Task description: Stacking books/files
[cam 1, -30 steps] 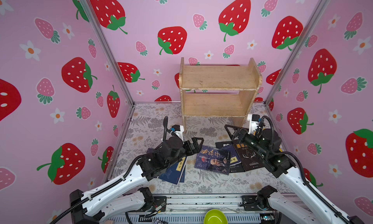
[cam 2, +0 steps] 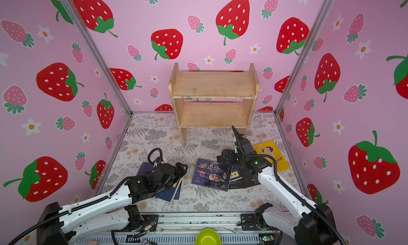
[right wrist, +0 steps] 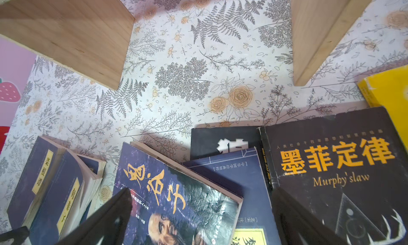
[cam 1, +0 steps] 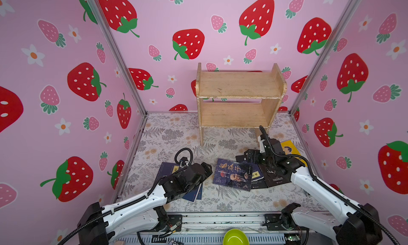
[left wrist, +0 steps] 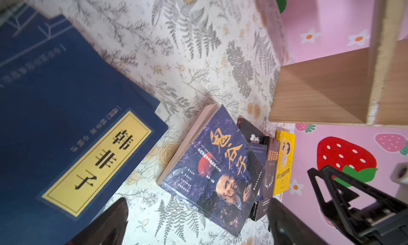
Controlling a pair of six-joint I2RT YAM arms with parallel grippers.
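Over the left pile of navy books my left gripper stands open, its fingers wide apart and empty. In the middle of the table, a purple book with a bearded man lies flat, overlapping a blue book. Beside these lie a black book with white lettering, a dark "Murphy's law" book and a yellow book. My right gripper is open above the right-hand books, nothing between its fingers. The arms partly cover both groups in the top views.
A two-tier wooden shelf stands empty at the back; its legs rise from the patterned table. Between the shelf and the books is clear room. A green bowl sits outside the front edge.
The left gripper has moved left and lower, over the left books. My right arm has swung inward and forward, turning its gripper downward above the right books. The books have not visibly moved.
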